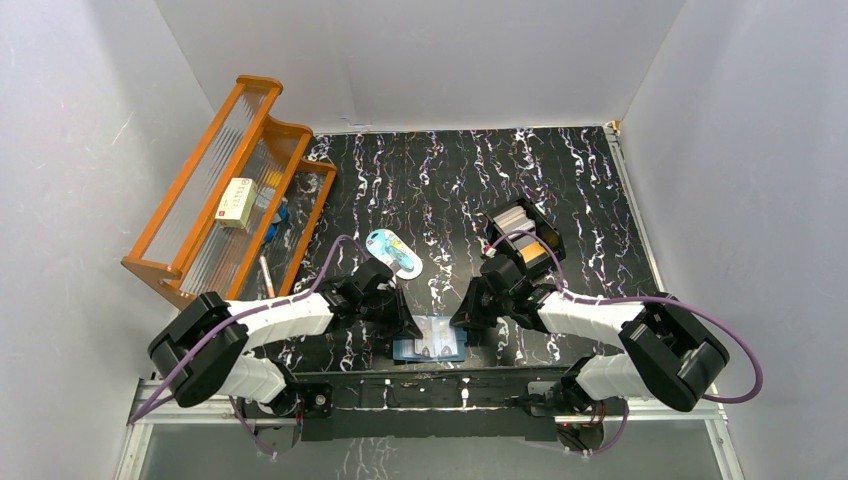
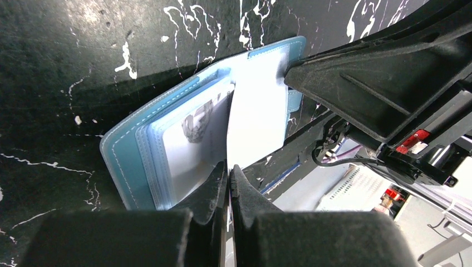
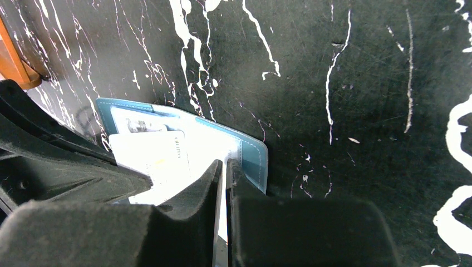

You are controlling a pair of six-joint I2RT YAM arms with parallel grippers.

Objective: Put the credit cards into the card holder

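The blue-edged card holder point(image 1: 459, 351) lies spread open at the table's front edge, its clear sleeves showing. A white card point(image 3: 150, 161) with small print is over its inner pages in the right wrist view. My left gripper is shut, and a thin white edge runs down between its fingertips; this looks like that card. In the left wrist view a sleeve stack with a printed portrait point(image 2: 197, 125) lies left of the fingers. From the other side, my right gripper is shut on a whitish sleeve of the holder. How deep the card sits is hard to tell.
Behind the right arm stands a black box point(image 1: 548, 215) with compartments. A blue toothbrush-like pack point(image 1: 394, 253) lies behind the left gripper. The wooden rack point(image 1: 262, 130) with a small carton point(image 1: 236, 203) fills the left side. The back middle of the table is free.
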